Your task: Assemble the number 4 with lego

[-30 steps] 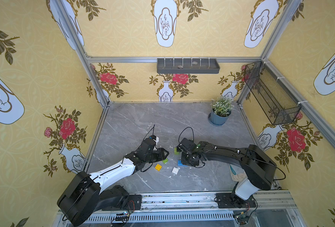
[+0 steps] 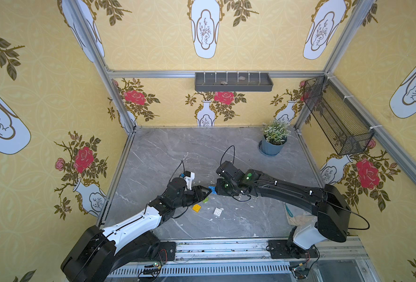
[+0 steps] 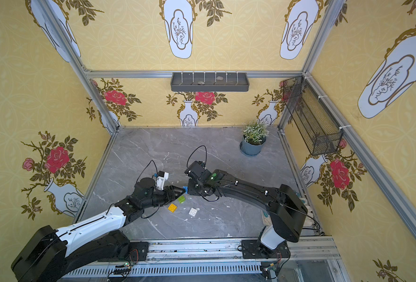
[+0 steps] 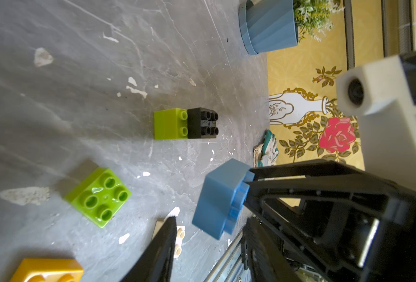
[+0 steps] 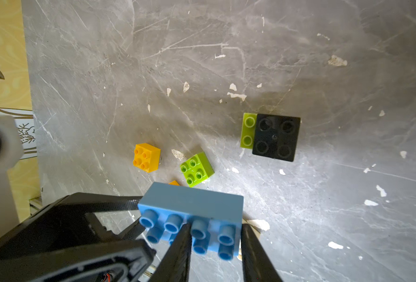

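My right gripper (image 2: 219, 187) is shut on a long blue brick (image 5: 191, 202), raised above the table with its studs visible. My left gripper (image 2: 203, 192) is beside it, part open, its fingers around or near the blue brick (image 4: 222, 197); whether they touch it I cannot tell. On the table below, a lime brick (image 4: 170, 123) and a black brick (image 5: 273, 136) stand together. Apart from them lie another lime brick (image 5: 197, 169), a yellow brick (image 5: 146, 157) and a white brick (image 3: 192, 212).
A potted plant (image 3: 252, 143) stands at the back right of the grey table. A mesh basket (image 3: 311, 115) hangs on the right wall. The back left of the table is clear.
My right gripper has lifted the blue brick off the table and moved left and up. My left gripper has moved slightly up and toward the front.
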